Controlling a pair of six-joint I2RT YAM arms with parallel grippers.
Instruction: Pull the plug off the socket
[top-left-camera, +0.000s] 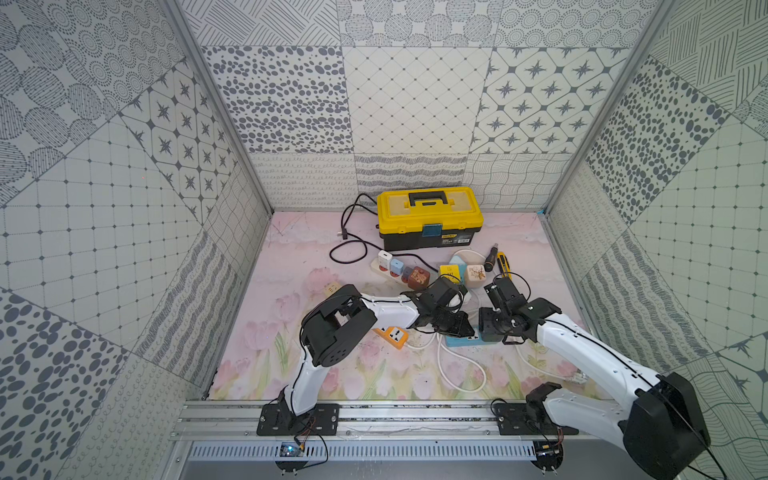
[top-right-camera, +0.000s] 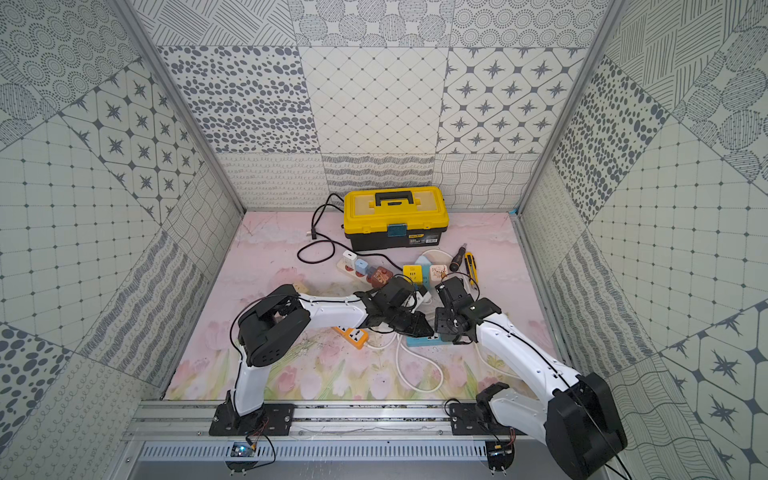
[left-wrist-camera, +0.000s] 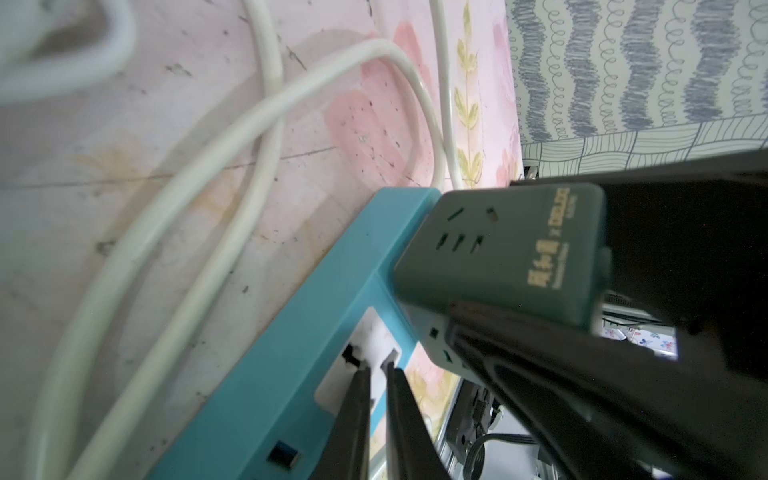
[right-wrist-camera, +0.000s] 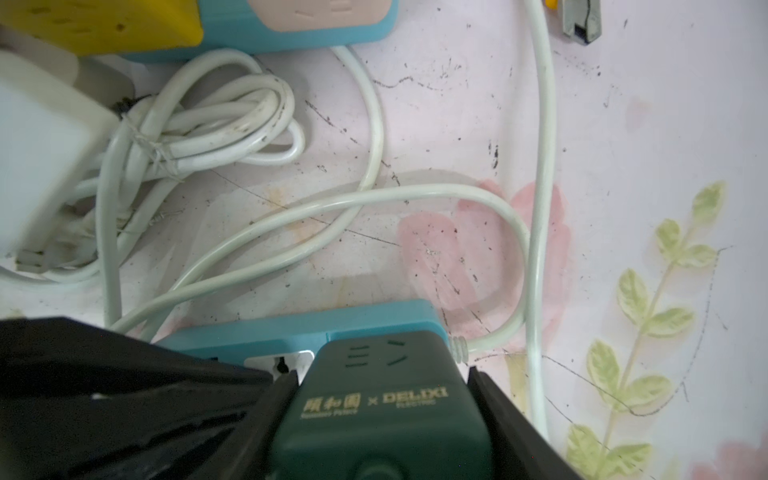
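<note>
The dark green plug block (right-wrist-camera: 376, 408) fills the space between the fingers of my right gripper, which is shut on it. It stands over the right end of a light blue socket strip (left-wrist-camera: 280, 352). In the left wrist view, a white socket face (left-wrist-camera: 438, 345) shows below the block's near side; whether its prongs are still in is hidden. My left gripper has its fingertips close together, a thin gap between them, over the strip's neighbouring white socket (left-wrist-camera: 364, 360). Nothing is held there.
White cable loops (right-wrist-camera: 320, 216) lie just behind the strip. Farther back are a yellow-and-blue socket block (top-left-camera: 450, 273), a screwdriver (top-left-camera: 491, 257), a yellow cutter (top-left-camera: 503, 264) and a yellow toolbox (top-left-camera: 429, 212). An orange socket (top-left-camera: 393, 336) lies left. The front table is mostly clear.
</note>
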